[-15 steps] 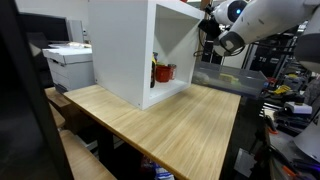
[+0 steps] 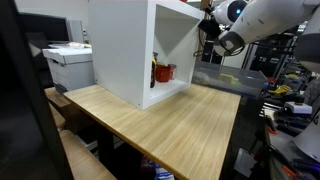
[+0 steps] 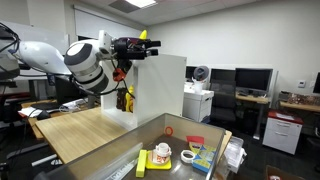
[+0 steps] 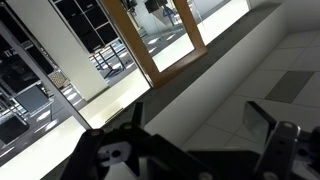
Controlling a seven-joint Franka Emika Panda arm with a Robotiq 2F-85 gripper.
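Observation:
High beside the white shelf unit [image 2: 125,50], at its top level, hangs my gripper [image 2: 205,30]. In exterior view 2 the arm [image 3: 88,68] reaches in from the left, with the dark gripper [image 3: 150,48] near the upper edge of the white panel [image 3: 160,85]. Both dark fingers stand well apart in the wrist view, one fingertip [image 4: 137,112] left and the other right, the gripper open with nothing between them. Beyond them are only a wall, ceiling and windows. On the shelf sit a red can [image 2: 162,73] and a dark bottle [image 2: 153,75].
The wooden table [image 2: 175,135] is bare in front of the shelf. In exterior view 2 a grey bin [image 3: 115,155] holds a red-and-white tub [image 3: 161,153], a yellow item [image 3: 142,165] and other small things. A yellow object [image 3: 143,35] shows behind the gripper.

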